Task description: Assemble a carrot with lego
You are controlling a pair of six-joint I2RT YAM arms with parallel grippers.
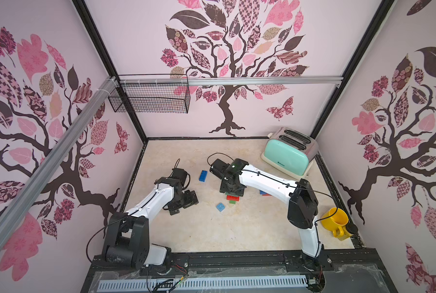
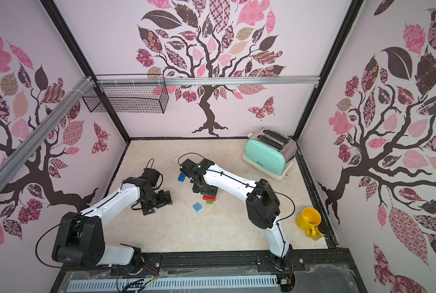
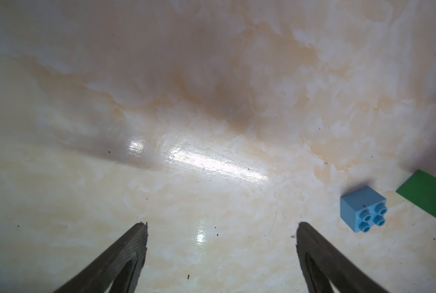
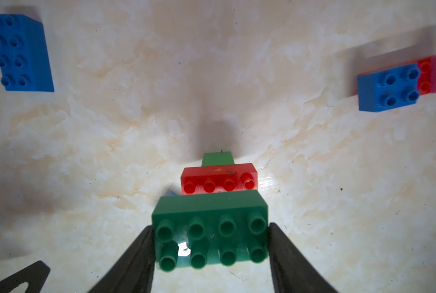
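In the right wrist view, a dark green eight-stud brick (image 4: 210, 202) is held lengthwise by my right gripper, shut on its two ends. Below and just beyond it a red brick (image 4: 219, 171) rests on top of a lighter green brick (image 4: 218, 158). The held brick partly covers the red one; whether they touch cannot be told. My left gripper stands open over bare table, nothing between its fingers. To its right lie a light blue four-stud brick (image 3: 363, 210) and a green piece (image 3: 428, 191) joined to red.
A blue brick (image 4: 22, 53) lies apart at upper left; another blue brick (image 4: 389, 88) sits with red and pink pieces at upper right. The toaster (image 1: 288, 152) fills the back right corner, a yellow mug (image 1: 335, 220) the right edge. Front table is clear.
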